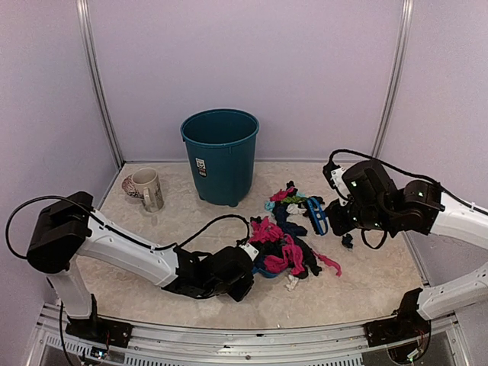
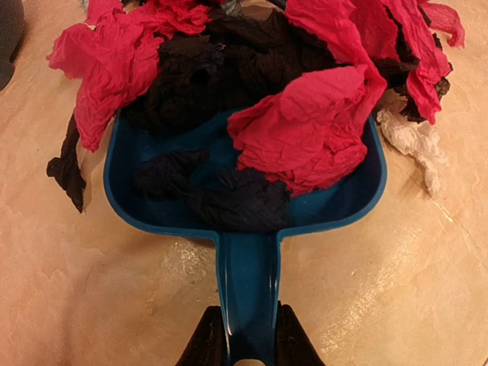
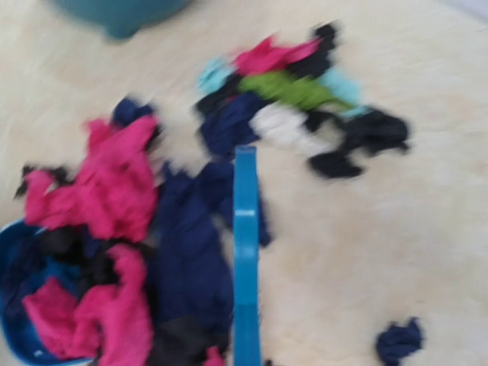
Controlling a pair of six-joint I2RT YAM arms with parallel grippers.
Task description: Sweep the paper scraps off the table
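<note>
My left gripper is shut on the handle of a blue dustpan (image 2: 374, 179), which lies on the table. Navy and pink scraps (image 2: 305, 133) rest in the pan, with more pink and black ones heaped over its far edge. My right gripper (image 1: 335, 216) is shut on a blue tool (image 3: 245, 229), apparently a brush, seen edge-on in the right wrist view; its fingers are hidden there. The tool is held to the right of the heap. Behind the heap lies a mixed cluster with a green scrap (image 3: 293, 90) and a white scrap (image 3: 286, 128).
A teal bin (image 1: 221, 164) stands at the back. A pale mug (image 1: 149, 191) is at the back left. A lone navy scrap (image 3: 399, 341) lies right of the heap, and a white scrap (image 2: 412, 141) beside the pan. The table's front right is clear.
</note>
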